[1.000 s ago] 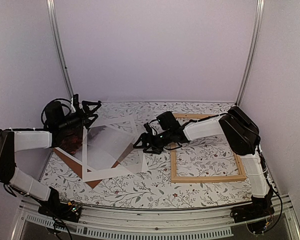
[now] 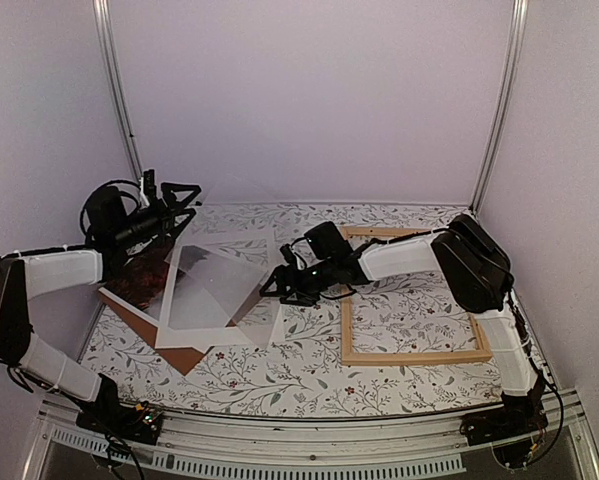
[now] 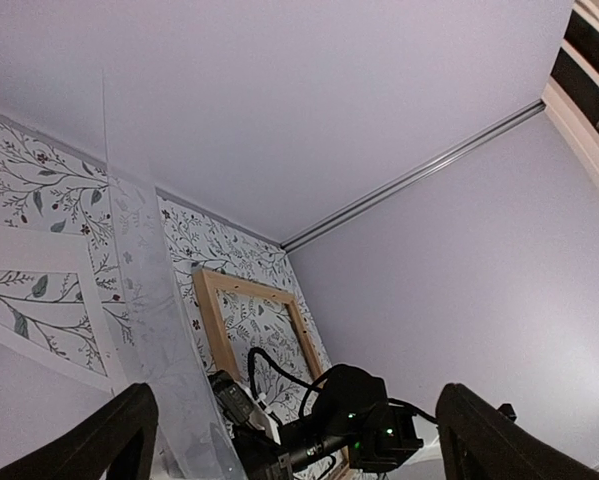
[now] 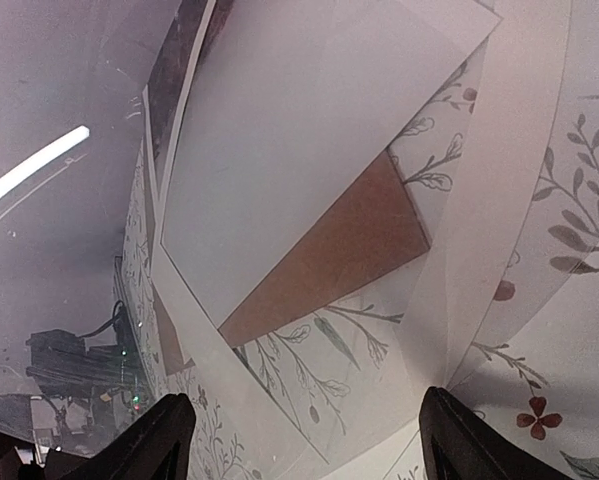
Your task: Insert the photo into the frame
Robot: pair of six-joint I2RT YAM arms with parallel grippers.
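Note:
The photo [image 2: 145,276], dark red and white-edged, lies at the left, partly covered by a white mat [image 2: 211,338] and my left arm. A clear sheet [image 3: 159,290] rises in front of my left gripper [image 2: 191,197], which stands open at the back left with no object visible between its fingers. At the mat's right side, low over the table, is my right gripper [image 2: 269,290]; its fingers [image 4: 444,430] are apart, close to the mat's edge. The empty wooden frame [image 2: 409,357] lies at the right, partly under my right arm.
A brown backing board [image 2: 187,360] lies beneath the mat and photo, one corner [image 4: 379,210] showing through the mat's opening. The patterned table [image 2: 279,385] is clear along the front. Pale walls [image 2: 309,100] close the back and sides.
The mat has slid a little to the left, together with my right gripper. My left gripper has risen or moved slightly back, and the clear sheet near it shows higher.

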